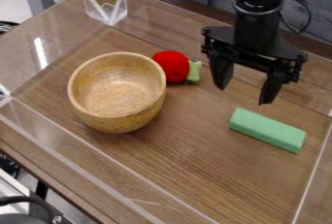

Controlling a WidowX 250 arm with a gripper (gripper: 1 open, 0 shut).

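The black gripper (246, 78) hangs over the table's right half, its two fingers spread apart. A green block (267, 131) lies flat just below it in the image. Left of the gripper, a red round object (172, 65) rests with a small green piece (193, 73) beside it. A wide tan bowl (115, 95) sits on the left half of the wooden table (155, 170).
A clear plastic V-shaped holder (104, 7) stands at the back left. The front middle of the table and the area behind the bowl are clear. Dark fixtures show at the left edge and bottom left corner.
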